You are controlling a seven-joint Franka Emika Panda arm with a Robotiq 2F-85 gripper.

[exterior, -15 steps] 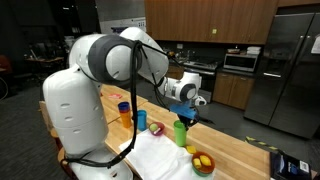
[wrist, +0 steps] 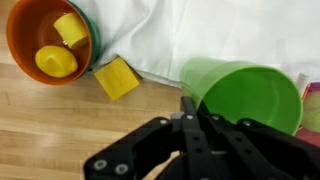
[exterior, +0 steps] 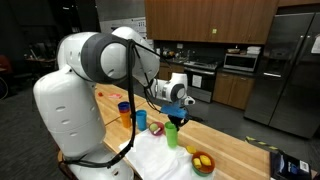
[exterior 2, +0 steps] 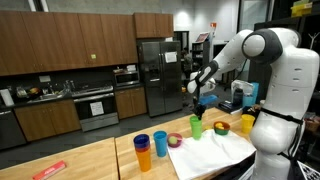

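A green cup (exterior: 171, 134) is held by its rim at the end of the arm, over or on the white cloth (exterior: 150, 158). In the wrist view the cup (wrist: 255, 98) opens toward the camera, and my gripper is shut on its near wall. From the second exterior view the cup (exterior 2: 195, 129) appears upright; whether its base touches the cloth I cannot tell. The fingertips are small and partly hidden in both exterior views.
A bowl (wrist: 88, 30) holding yellow items stands near a loose yellow block (wrist: 118, 78). Blue cups (exterior: 141, 119), a pink bowl (exterior: 156, 128) and an orange-and-blue cup (exterior 2: 143, 158) stand on the other side. Bare wooden table (exterior: 235, 150) lies beyond the bowl.
The green cup and the gripper have shifted a little to the left in the first exterior view, away from the bowl of yellow items. The other objects have stayed put.
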